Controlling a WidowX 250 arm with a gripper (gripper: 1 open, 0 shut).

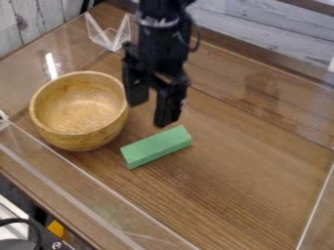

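Note:
My gripper (154, 96) hangs open over the middle-left of the table, its dark fingers pointing down, above and slightly behind a green rectangular block (156, 147). The block lies flat on the wooden table. A round yellow bowl (65, 107) sits to the left, beside the gripper.
The wooden table (248, 166) is bare on the right and at the front. A wall (26, 24) borders the back left, and a small white wire-like object lies at the left edge, partly out of view. A dark cable runs at the bottom left corner.

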